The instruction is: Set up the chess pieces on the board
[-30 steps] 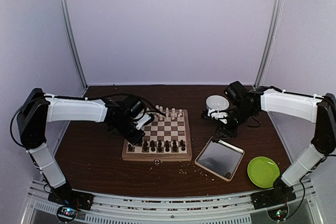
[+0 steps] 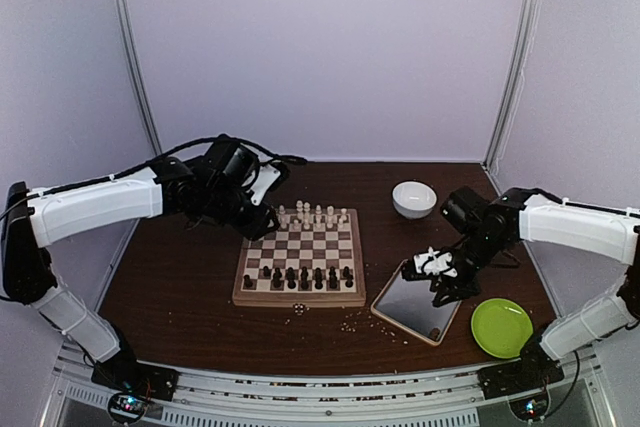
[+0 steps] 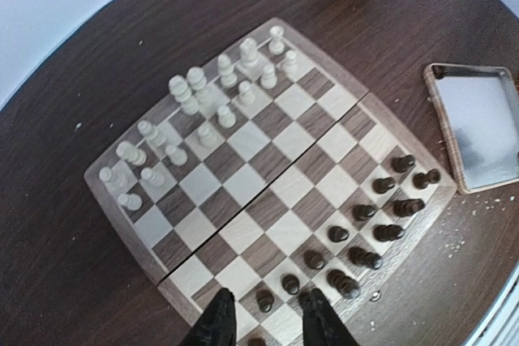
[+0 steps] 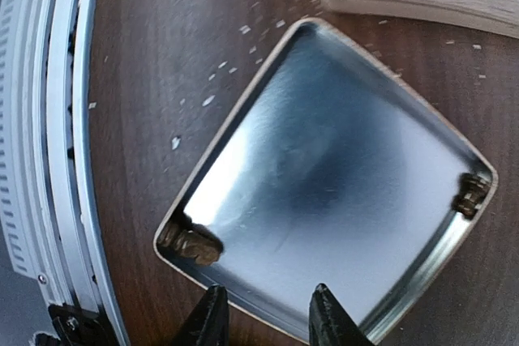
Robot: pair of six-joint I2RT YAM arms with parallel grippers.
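Observation:
The wooden chessboard carries white pieces along its far side and dark pieces along its near side. My left gripper is above the board's left part, its fingers apart and empty; dark pieces show on the board below them. Over the metal tray, right of the board, my right gripper stands open with nothing between its fingers. In the right wrist view a dark piece lies in the tray's left corner and another dark piece in its right corner.
A white bowl stands at the back right, a green plate at the front right. Small pale bits are scattered in front of the board and beside the tray. The table is bare left of the board.
My left gripper has drawn back from the dark row toward the board's far left, uncovering more squares. The right gripper has come forward and right, now over the tray's near part.

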